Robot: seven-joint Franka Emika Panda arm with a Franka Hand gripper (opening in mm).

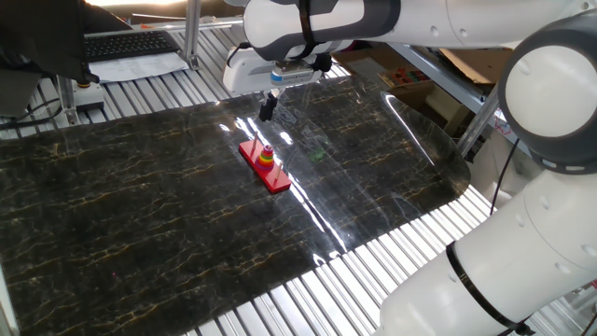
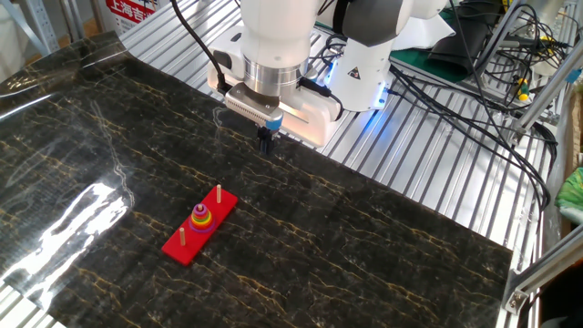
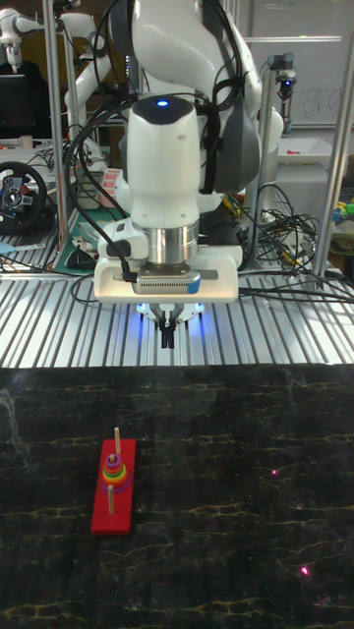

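A red board point(image 2: 187, 248) lies flat on the dark table. Its middle peg carries a stack of coloured rings point(image 2: 201, 217), wide purple at the bottom, then yellow, red and smaller ones. Bare wooden pegs point(image 3: 117, 433) stand at both ends of the board. My gripper point(image 3: 167, 335) hangs above the table's robot-side edge, pointing down, well apart from the board. In the front view its black fingers point(image 3: 162, 337) are close together, and nothing shows between them. In the side view the gripper point(image 1: 269, 107) is up beyond the board's far end.
The black marble-patterned table point(image 2: 364, 246) is otherwise clear around the board. Beyond its edge run slatted metal rails point(image 3: 283, 325). Loose cables point(image 2: 474, 118) lie beside the robot base. A keyboard point(image 1: 126, 44) sits past the table's far edge.
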